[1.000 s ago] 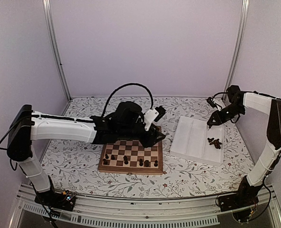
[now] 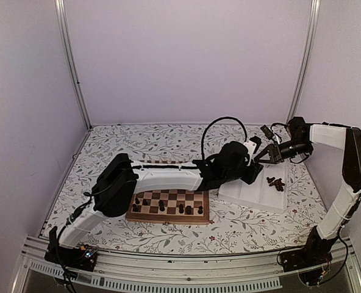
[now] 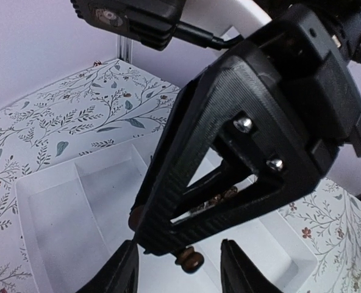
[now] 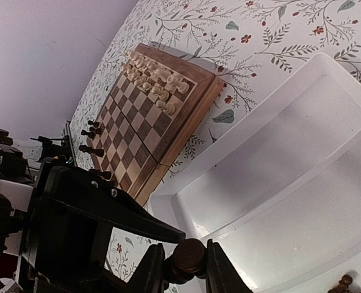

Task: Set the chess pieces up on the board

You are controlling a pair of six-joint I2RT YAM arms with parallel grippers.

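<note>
My right gripper [image 2: 263,155] is shut on a dark chess piece over the white tray [image 2: 241,194]; in the left wrist view the piece's tip shows below its housing. My left gripper is open, its fingertips beside that piece, on either side from the camera's view; whether they touch it cannot be told. The wooden board [image 2: 168,213] holds dark pieces along its near side and light pieces [image 4: 159,85] on the other side, which the left arm hides in the top view.
Several dark pieces [image 2: 275,182] lie in the tray's right compartment. Floral cloth covers the table around board and tray. Walls stand at the left, right and back. Both arms meet above the tray.
My left gripper has swung right from above the board to meet the right gripper. The right gripper has shifted slightly left toward it.
</note>
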